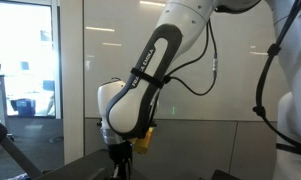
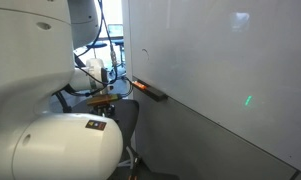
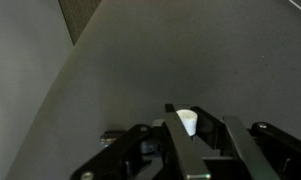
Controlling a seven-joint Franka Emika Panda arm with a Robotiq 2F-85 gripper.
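Observation:
Low in the wrist view, my gripper points at a dark grey surface. A small white rounded thing (image 3: 188, 123) shows at the fingertips, between the two dark fingers. Whether the fingers press on it or only stand around it is unclear. Left of the fingers is a short black object (image 3: 112, 136), partly hidden by the gripper. In the first exterior view the gripper (image 1: 120, 160) hangs downward at the lower middle, too dark to make out its fingers.
The dark tabletop (image 3: 140, 65) is largely bare ahead of the gripper, with its edge running diagonally at left. Behind the arm stands a large whiteboard (image 1: 245, 75) above a grey panel (image 1: 215, 143). A dark object (image 1: 222, 175) is at the lower right.

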